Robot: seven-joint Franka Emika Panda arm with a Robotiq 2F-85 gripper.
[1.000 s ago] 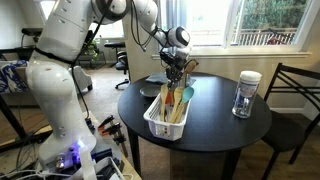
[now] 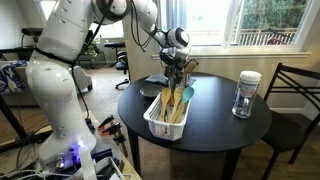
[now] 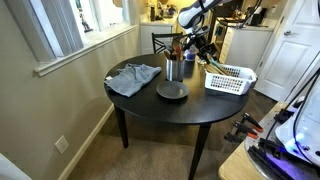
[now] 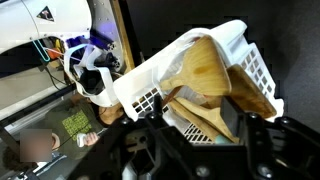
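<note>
A white basket [image 2: 155, 127] stands near the front edge of the dark round table, with several wooden utensils and a teal spoon [image 2: 188, 93] leaning in it. My gripper [image 2: 177, 80] points down over the utensils. In the wrist view, the broad wooden head of one utensil [image 4: 205, 72] lies near the basket's wall. Below it, the dark fingers of my gripper stand apart, with wooden handles beneath and between them. Whether the fingers touch any handle is hard to tell. Exterior view 2 shows the basket [image 3: 232, 84] at the table's right side.
A dark plate [image 3: 172, 91] and a crumpled grey-blue cloth [image 3: 134, 77] lie on the table. Behind the plate stands a utensil container [image 3: 175, 70]. A white-lidded canister [image 2: 246, 94] is at the right edge, close to a dark chair. The table's middle right is clear.
My gripper looks slightly lower and nearer the utensils than before. The basket, canister and plate have stayed in place.
</note>
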